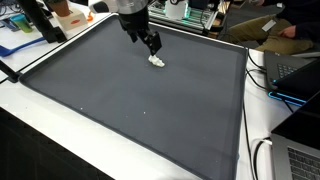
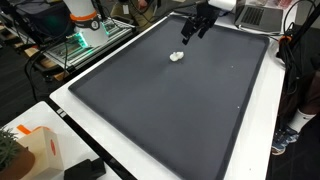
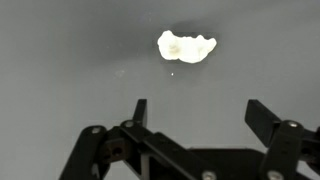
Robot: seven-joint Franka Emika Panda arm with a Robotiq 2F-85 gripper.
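Note:
A small white lumpy object (image 1: 156,61) lies on the dark grey board, toward its far side in exterior view 1. The wrist view has the white object (image 3: 186,46) above the middle, ahead of the fingertips and outside the gap between them. My gripper is open, its two black fingers wide apart with only bare board between them. In exterior view 2 the gripper (image 2: 201,38) hangs above the board, to the right of the white object (image 2: 177,56) and apart from it.
The grey board (image 1: 130,95) is otherwise bare and wide, with a white table edge (image 1: 120,144) around it. A laptop (image 1: 295,150) and cables sit at the right. Bottles and other clutter (image 1: 66,15) stand at the far left corner.

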